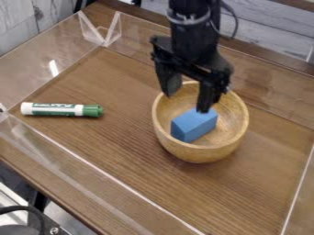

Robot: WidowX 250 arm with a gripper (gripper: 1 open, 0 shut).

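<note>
My black gripper (pixel 190 72) hangs over the wooden bowl (pixel 221 145), its fingers open and pointing down, one at the bowl's upper left and one at its upper right. Inside the bowl lies a blue block (pixel 194 124), below the gripper, with nothing visible between the fingers.
A green and white tube (pixel 59 109) lies on the wooden table (pixel 110 174) at the left. The table's raised edges run along the left and back. The lower and right parts of the table are clear.
</note>
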